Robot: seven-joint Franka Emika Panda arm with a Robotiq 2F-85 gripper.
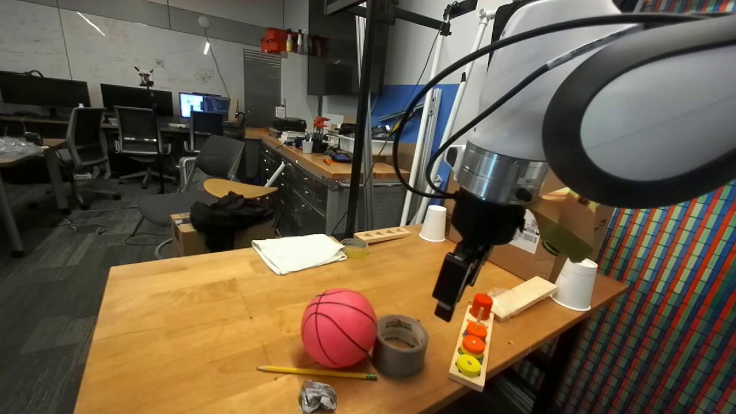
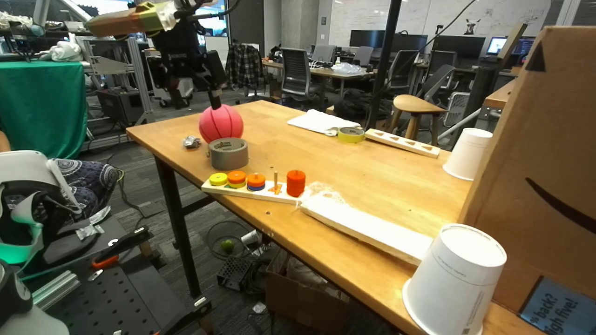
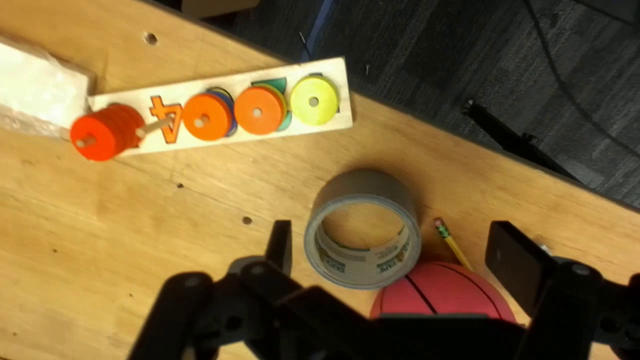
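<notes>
In the wrist view my gripper is open, its two dark fingers wide apart with nothing held. Beyond them, on the table, a grey roll of duct tape point(image 3: 364, 231) shows in the gap, and a pink ball point(image 3: 447, 291) is partly covered by the gripper's body. A wooden board point(image 1: 457, 369) carries pegs with yellow, orange and red discs; the tallest stack is the red one point(image 2: 296, 183). Seen from the first exterior camera, the gripper point(image 1: 445, 310) hangs above the table close to that board, touching nothing that I can see.
A yellow pencil point(image 1: 317, 372) and a crumpled foil ball point(image 1: 318, 397) lie near the pink ball. A white cloth point(image 1: 298, 253) and another tape roll point(image 2: 350, 134) are farther back. White cups point(image 2: 455, 279) and a cardboard box point(image 2: 536, 139) stand at one end. The table's left part is clear.
</notes>
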